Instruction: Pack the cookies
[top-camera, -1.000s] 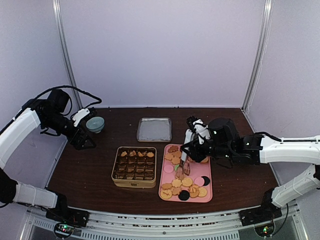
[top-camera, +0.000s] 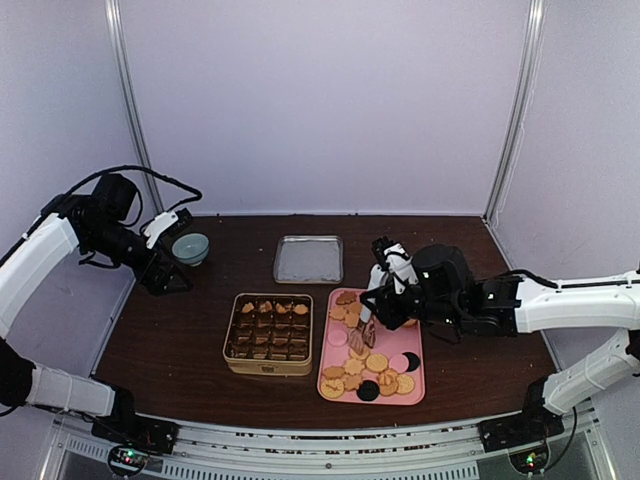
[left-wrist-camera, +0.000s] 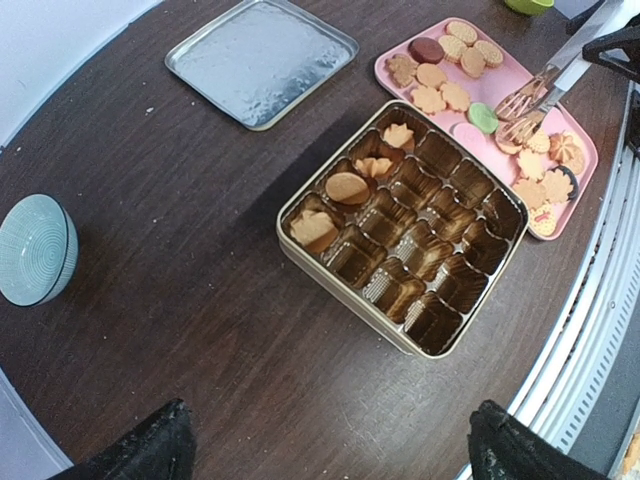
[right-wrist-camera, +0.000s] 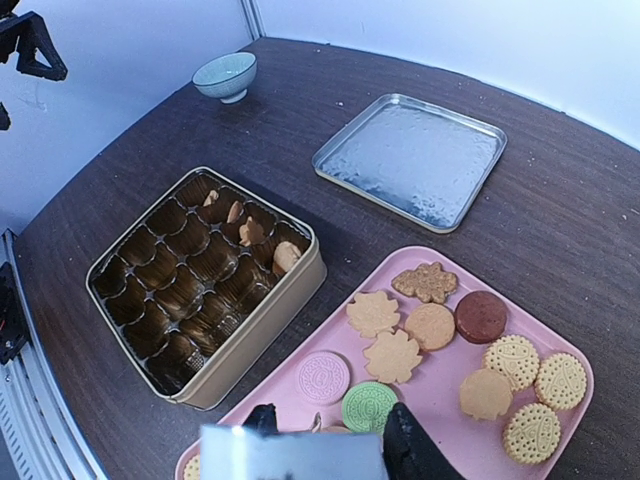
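The gold tin (top-camera: 267, 365) with a compartmented insert stands centre, cookies in several cells of one row. Right of it a pink tray (top-camera: 408, 398) holds assorted cookies, including a green one (left-wrist-camera: 482, 116). My right gripper is low over this tray, the tips of the metal tongs it holds among the cookies near the green one; its fingers are closed on the tongs. My left gripper (top-camera: 165, 270) stands open at the left, above the table, empty.
A silver tray (top-camera: 308, 260) lies behind the tin, and a pale blue bowl (top-camera: 190, 246) at the back left. Bare table lies left of the tin.
My right gripper has shifted slightly over the pink tray, and the green cookie's visibility from above varies. The left arm has moved very slightly.
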